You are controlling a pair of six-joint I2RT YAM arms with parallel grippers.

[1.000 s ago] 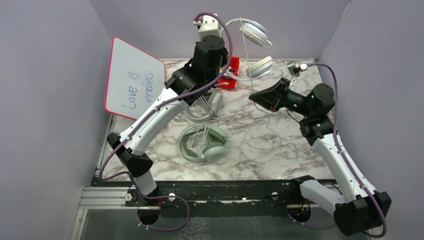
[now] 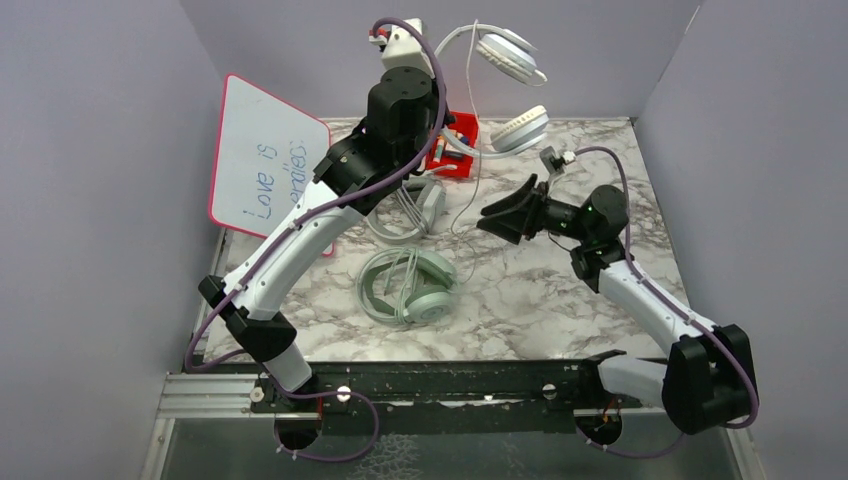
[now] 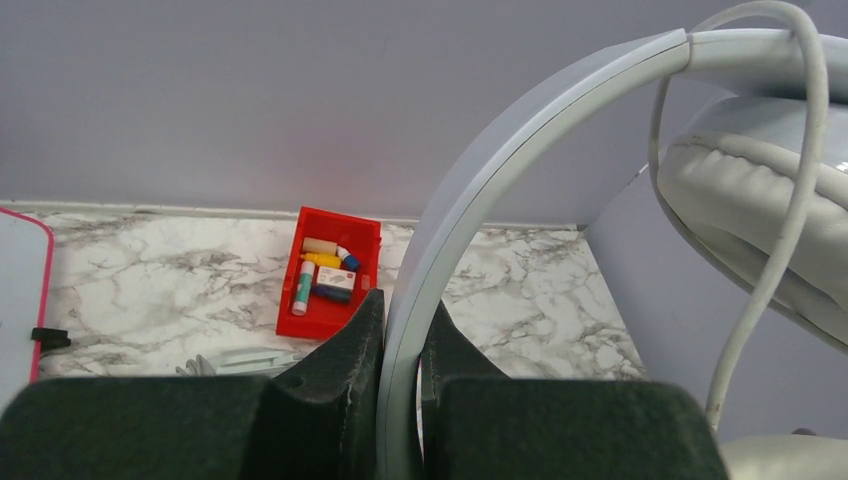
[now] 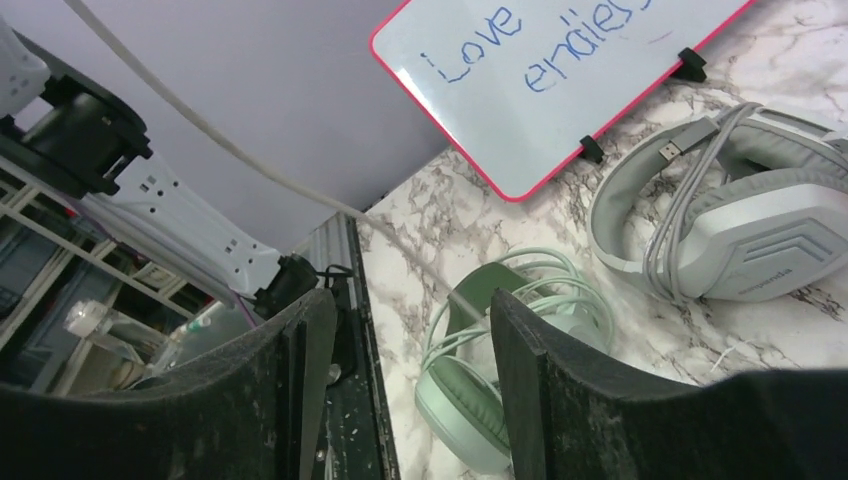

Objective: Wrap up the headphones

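My left gripper is shut on the headband of the white headphones [image 3: 482, 180], which hang above the far part of the table with their ear cups [image 2: 520, 130] to the right. In the top view the arm hides its fingertips. From the headphones a thin white cable [image 2: 470, 75] hangs down to the table. My right gripper is part open, its fingers spread, just right of the cable in the top view. In the right wrist view the cable [image 4: 290, 185] slants down and passes out of sight behind one finger; nothing appears gripped.
Green headphones [image 2: 428, 305] with their cable coiled lie at the table's front. Grey headphones [image 4: 770, 235], cable bundled, lie behind them. A red bin [image 3: 322, 322] with small items stands at the back. A whiteboard [image 2: 262, 160] leans at left. The table's right side is clear.
My right gripper has opened from shut and shifted left. The cable's lower part has swung left, and its loose end has drawn in from the right. The left arm has moved slightly left.
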